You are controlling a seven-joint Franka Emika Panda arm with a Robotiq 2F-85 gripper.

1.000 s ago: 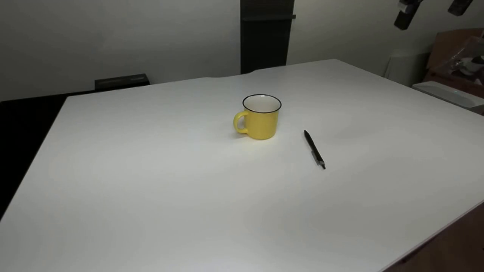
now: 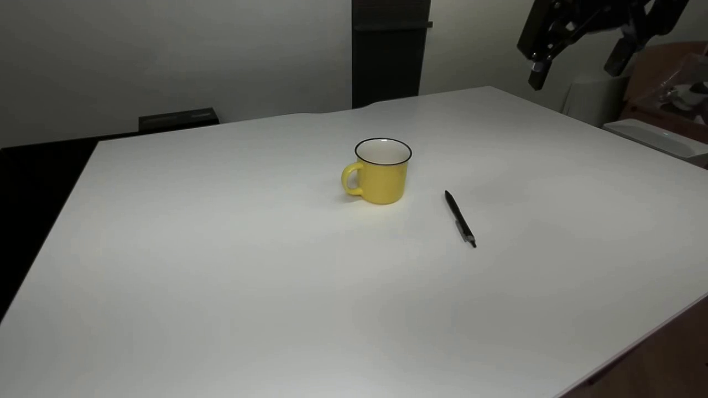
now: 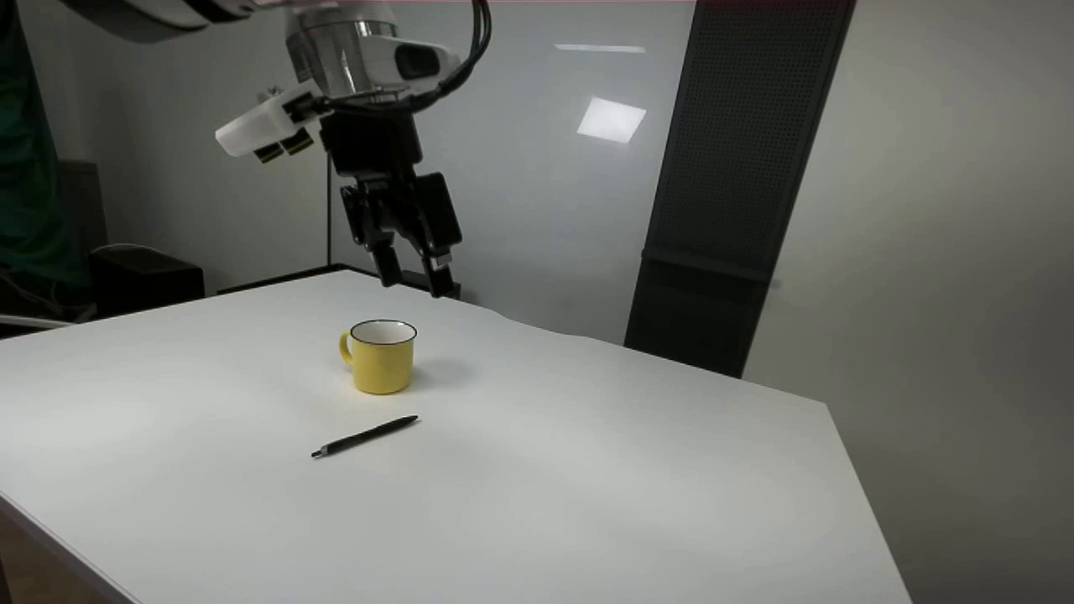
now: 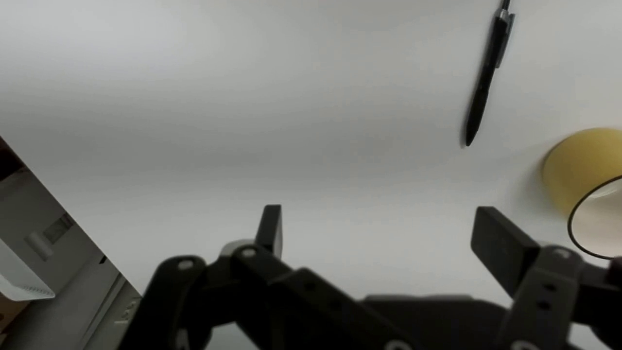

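A yellow mug (image 2: 383, 184) with a black rim and white inside stands upright on the white table, and its inside looks empty. Beside it, not touching, lies a black pen (image 2: 459, 218). My gripper (image 3: 413, 287) hangs high above the table, open, with nothing between its fingers; exterior view 1 has the gripper (image 2: 577, 69) at the upper right. In the wrist view the pen (image 4: 488, 76) is up and to the right of the gripper. The mug (image 4: 580, 166) is cut off by that view's right edge, its handle out of sight.
Apart from mug and pen, the white table (image 2: 219, 278) is bare, with wide free room all round. A dark panel (image 3: 745, 181) stands against the wall behind it. Beyond the table's edge sits a white tray (image 2: 657, 138).
My gripper has come lower and moved left in exterior view 1, so more of it shows. Mug and pen have stayed where they were.
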